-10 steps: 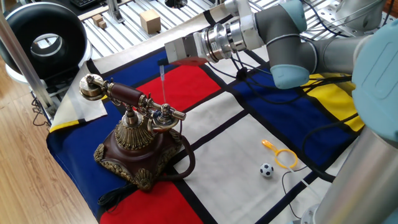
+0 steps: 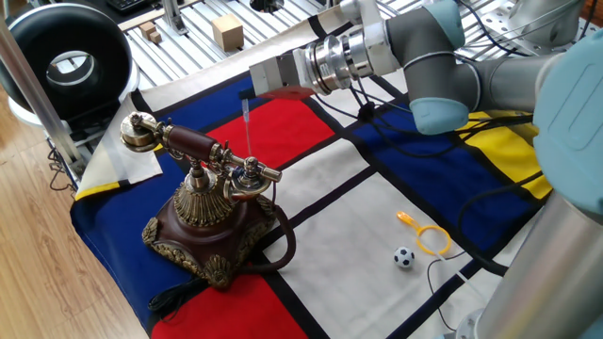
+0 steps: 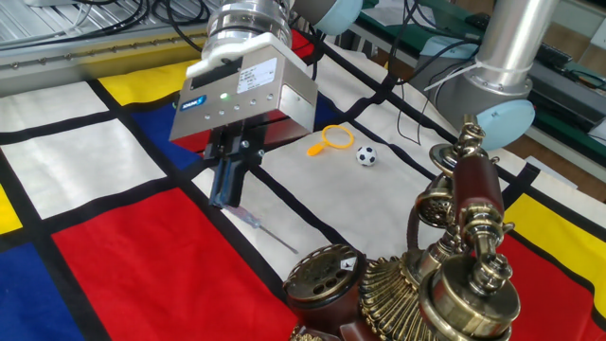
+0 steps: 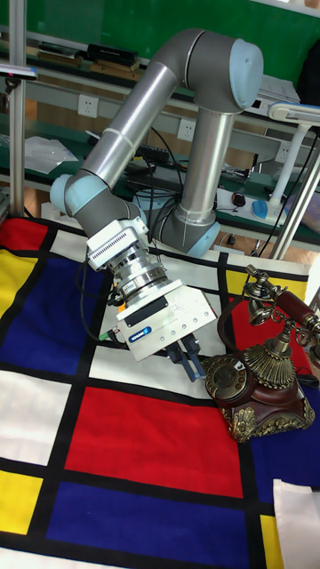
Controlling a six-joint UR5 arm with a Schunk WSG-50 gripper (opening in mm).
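A thin screwdriver with a pale see-through handle [image 3: 242,216] and a slim metal shaft [image 3: 279,239] juts from my gripper [image 3: 225,189], whose black fingers are shut on the handle. The shaft points toward the round dial [image 3: 324,273] of an antique-style telephone [image 2: 209,212], dark red-brown with ornate gold trim. In exterior view 1 the screwdriver [image 2: 247,118] hangs down behind the handset, its tip hidden there. In exterior view 2 the tip appears just short of the dial; contact cannot be made out. Exterior view 3 has my gripper [image 4: 192,365] close beside the telephone [image 4: 268,384].
A small football [image 3: 366,156] and a yellow ring-shaped toy [image 3: 338,137] lie on the colour-block cloth [image 3: 85,170], away from the telephone. A wooden block [image 2: 227,32] sits on the slatted metal surface behind. Loose cables hang along the arm. Much of the cloth is clear.
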